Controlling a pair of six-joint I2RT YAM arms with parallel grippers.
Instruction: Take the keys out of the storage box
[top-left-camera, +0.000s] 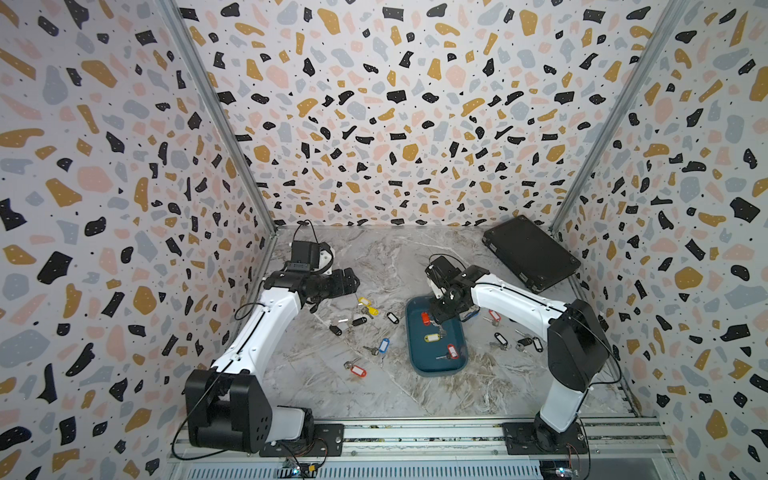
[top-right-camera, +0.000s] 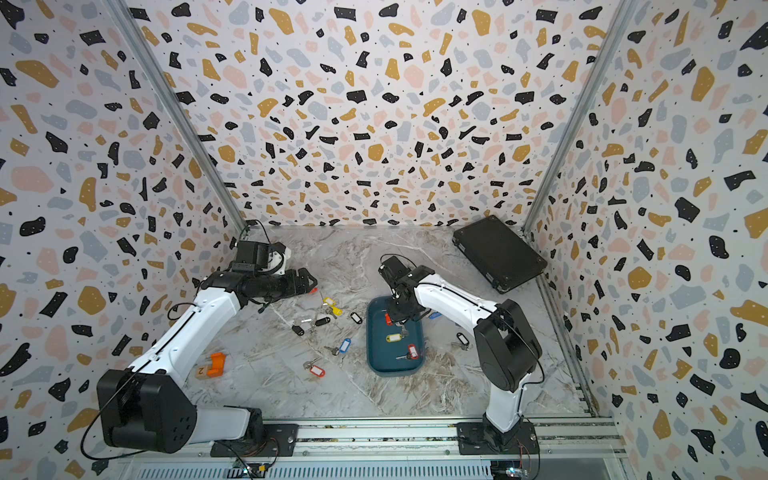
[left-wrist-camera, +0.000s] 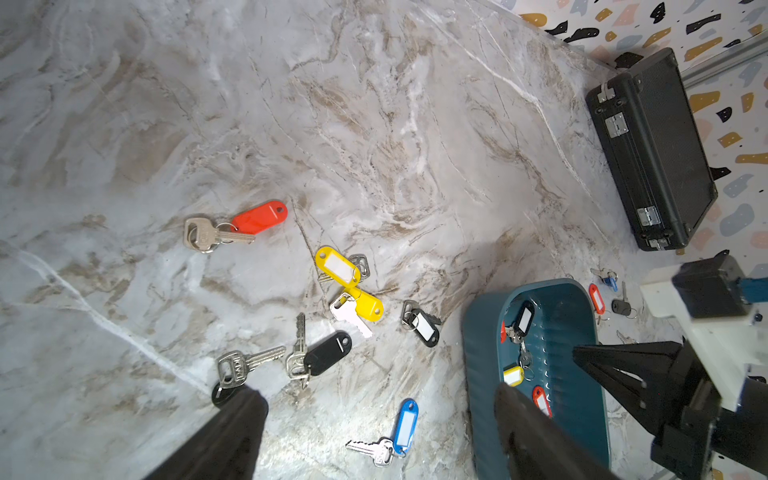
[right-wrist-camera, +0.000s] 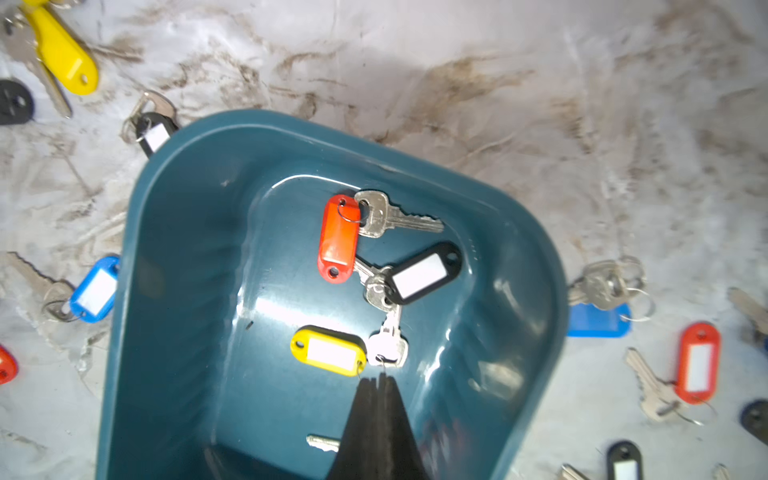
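Note:
The teal storage box (right-wrist-camera: 528, 248) holds several keys. At its far end lie a red-tagged key (right-wrist-camera: 338, 240) and a black-tagged key (right-wrist-camera: 419, 277); a yellow-tagged key (right-wrist-camera: 328, 350) sits nearer the middle. Another red tag (top-left-camera: 453, 352) rests toward the box's near end; in the right wrist view only a key tip (right-wrist-camera: 323, 442) shows there beside my fingers. Above the box, my right gripper is shut with its fingertips together and nothing between them, the black-tagged key lying clear of it. Left of the box, my left gripper hangs open over the table, its fingers wide apart and empty.
Several tagged keys lie left of the box, among them yellow (left-wrist-camera: 338, 266), red (left-wrist-camera: 261, 215) and blue (left-wrist-camera: 405, 427) ones. More lie to its right, including a red tag (right-wrist-camera: 697, 362). A black case (top-left-camera: 532, 252) stands back right; the rear table is clear.

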